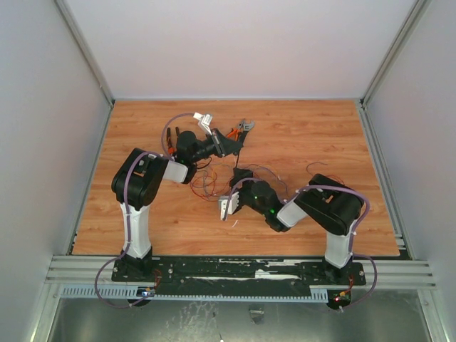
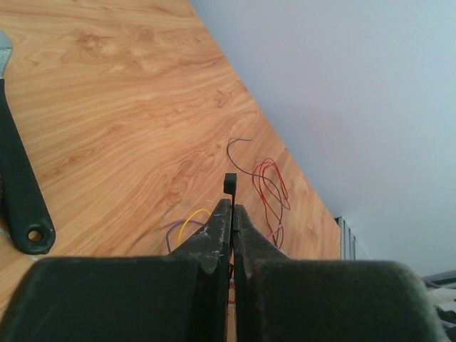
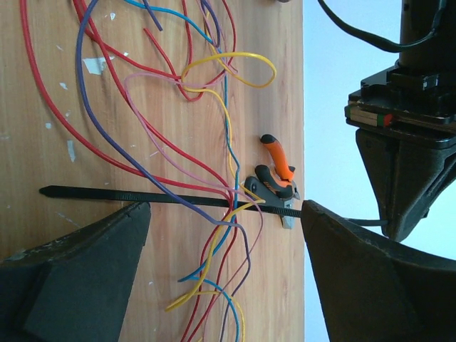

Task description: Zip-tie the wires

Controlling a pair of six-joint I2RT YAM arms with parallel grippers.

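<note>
A thin black zip tie stretches across the right wrist view, with the wires crossing in front of it. Its right end runs to my left gripper, which is shut on it. In the left wrist view the tie's small black head sticks up past the closed fingers. The wires are red, blue, yellow, pink and purple, loosely gathered. My right gripper stands open, its fingers wide apart on either side of the wires, gripping nothing.
Orange-handled cutters lie beyond the wires. A wrench is at the left of the left wrist view. Loose red wire sits near the table's right side. The front of the table is mostly clear.
</note>
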